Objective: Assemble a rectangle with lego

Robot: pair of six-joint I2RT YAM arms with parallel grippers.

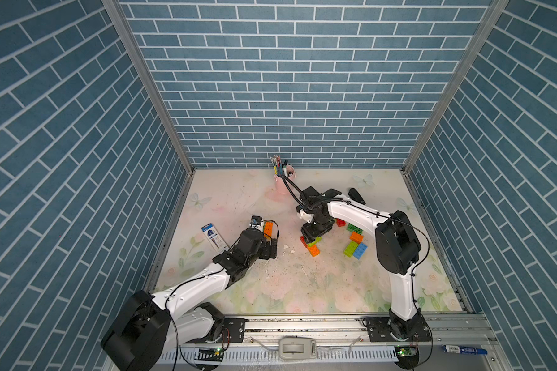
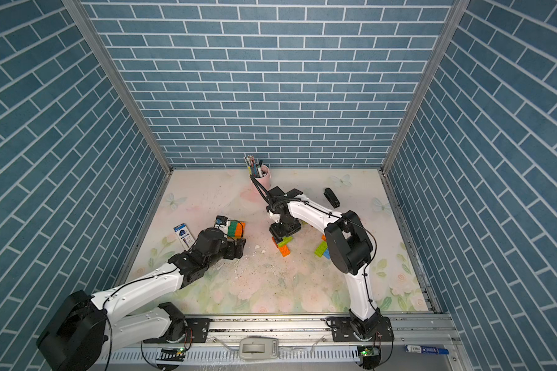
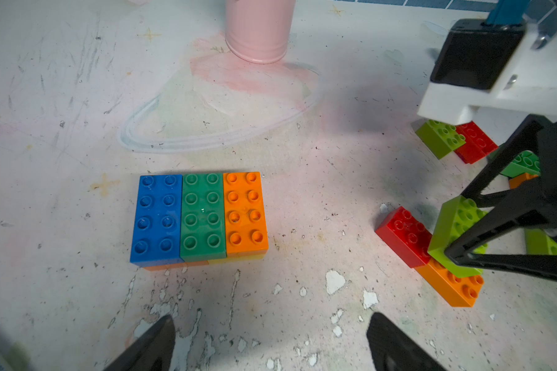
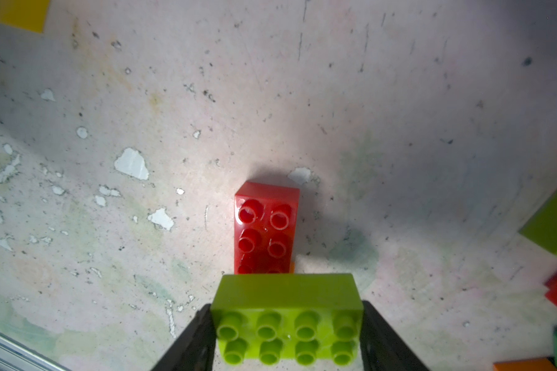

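In the left wrist view, a blue brick (image 3: pixel 156 217), a green brick (image 3: pixel 203 215) and an orange brick (image 3: pixel 245 213) sit side by side as one block on an orange and yellow layer. My left gripper is open in front of that block, its fingers well apart and empty. A lime brick (image 4: pixel 286 318) is clamped between the fingers of my right gripper, studs facing the camera. Close by or beneath it lie a red brick (image 3: pixel 404 236) and an orange brick (image 3: pixel 450 282). Whether the lime brick touches them I cannot tell.
Loose bricks lie to the right, among them a lime brick (image 1: pixel 351 248), a blue brick (image 1: pixel 360 250) and a red brick (image 3: pixel 475 142). A pink cup (image 3: pixel 260 29) stands at the back. Bare table separates the block from the right gripper.
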